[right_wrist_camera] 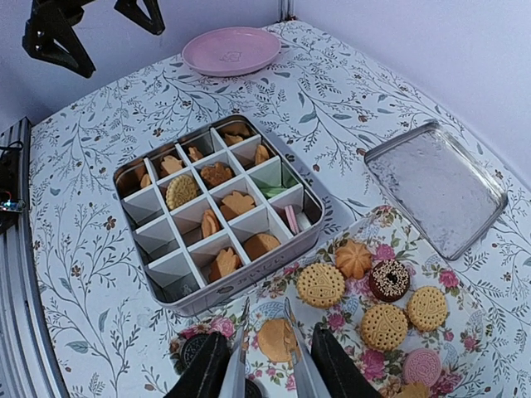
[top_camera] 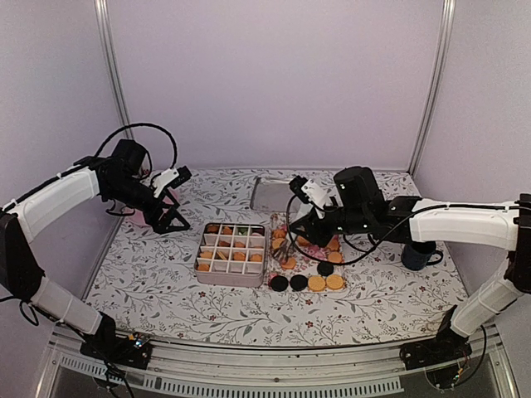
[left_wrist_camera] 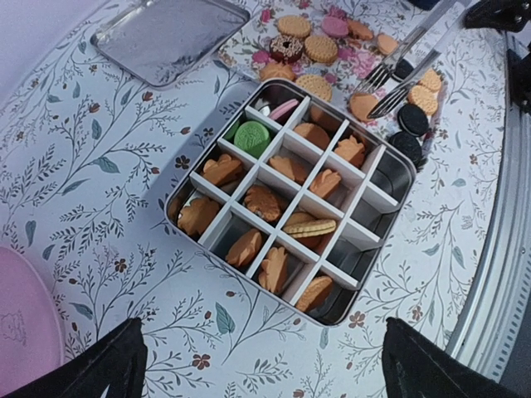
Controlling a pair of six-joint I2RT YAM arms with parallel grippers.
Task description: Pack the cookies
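Observation:
A metal box (left_wrist_camera: 187,186) with white dividers holds cookies in many compartments; a few compartments show empty. Loose cookies, such as a round biscuit (right_wrist_camera: 319,284) and a sprinkled ring (right_wrist_camera: 390,280), lie on a floral board (right_wrist_camera: 473,332) to its right. My right gripper is shut on metal serving tongs (left_wrist_camera: 398,75), whose tips hang low over an orange cookie (left_wrist_camera: 362,105); whether they touch it I cannot tell. My left gripper (top_camera: 170,199) stands open above the left of the table, empty.
An empty metal tray (right_wrist_camera: 436,191) lies behind the board. A pink plate (right_wrist_camera: 232,50) is at the left back, and a dark mug (top_camera: 419,255) at the right. The front of the table is clear.

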